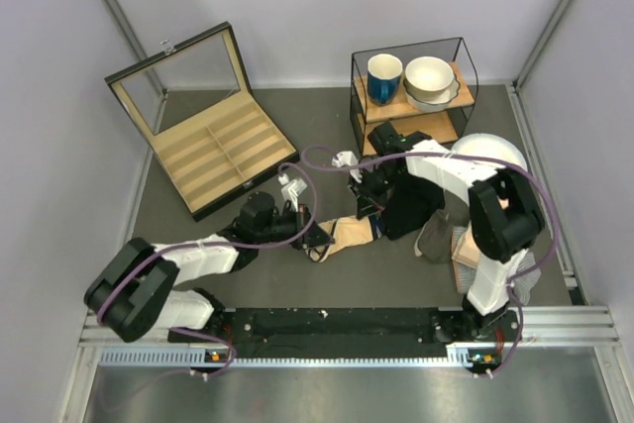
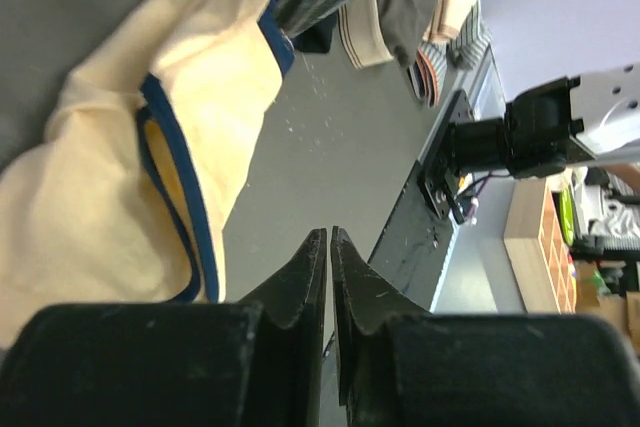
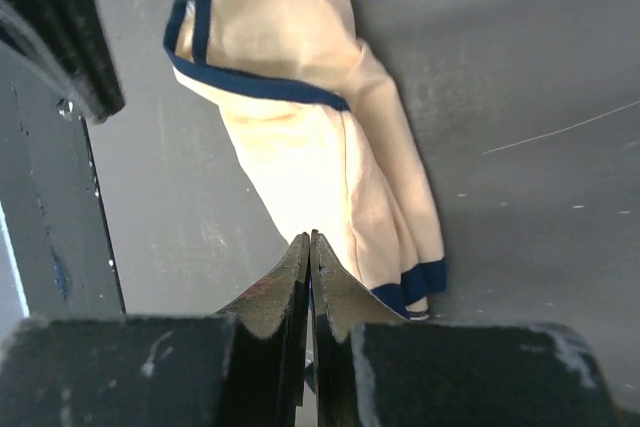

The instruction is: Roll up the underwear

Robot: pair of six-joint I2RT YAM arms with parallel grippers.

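The beige underwear [image 1: 352,234] with navy trim lies spread and creased in the middle of the table. One navy-edged part of the underwear [image 2: 215,57] is folded up in the left wrist view. Over its left end is my left gripper [image 1: 324,241]; its fingertips meet in the left wrist view, with no cloth visible between them. My right gripper [image 1: 369,209] hovers by the upper right end of the underwear. In the right wrist view its fingers [image 3: 296,277] are shut in front of the cloth, nothing showing between them. Whether either touches the fabric is hard to tell.
A sectioned box [image 1: 223,151] with a raised lid stands at the back left. Behind the right arm is a rack [image 1: 436,126] with a mug and bowls. Dark clothing [image 1: 414,207] and a grey garment [image 1: 436,237] lie right of the underwear. The front table is bare.
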